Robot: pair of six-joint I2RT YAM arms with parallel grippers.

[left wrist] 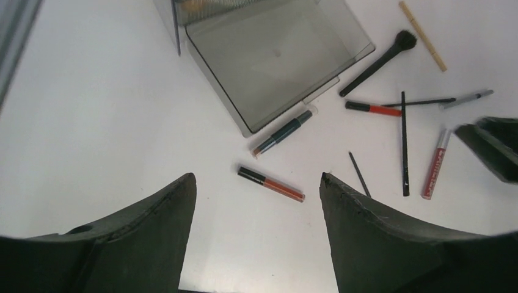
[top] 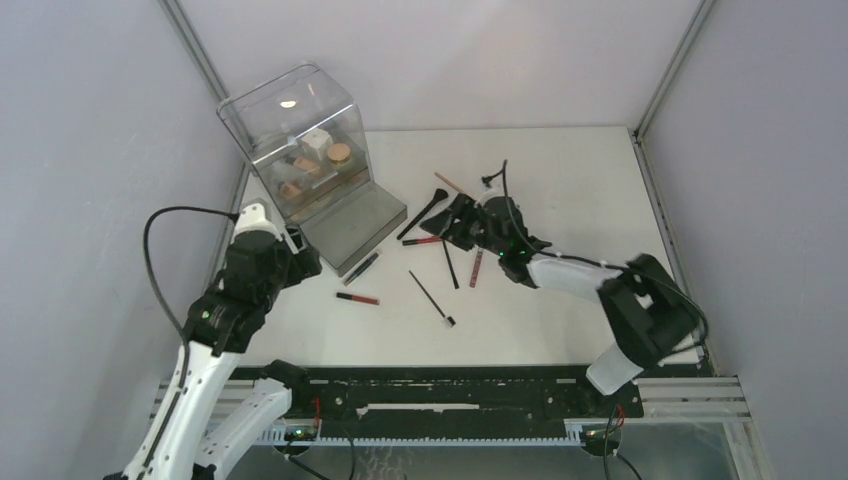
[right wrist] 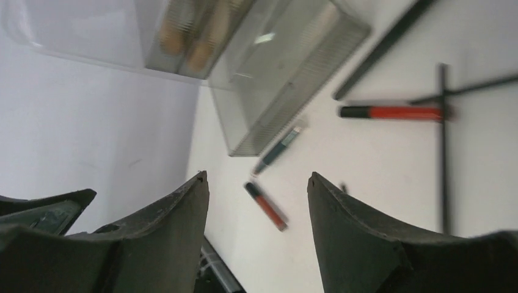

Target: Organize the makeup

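Note:
A clear organizer [top: 300,110] holds jars and boxes; its grey front tray [left wrist: 275,58] is empty. Makeup lies loose before it: red-and-black tubes [left wrist: 272,184] [left wrist: 382,110], a dark double-ended stick [left wrist: 284,131], a black brush [left wrist: 372,68], a wooden pencil [left wrist: 421,33], a red tube [left wrist: 435,165] and several thin dark sticks. My left gripper [top: 300,255] is open above the table, left of the tray, empty. My right gripper [top: 440,220] is open and empty over the items right of the tray; its wrist view is blurred.
The table's right part [top: 600,190] is mostly clear, as is the front left. Walls [top: 760,200] enclose the table on the sides and back.

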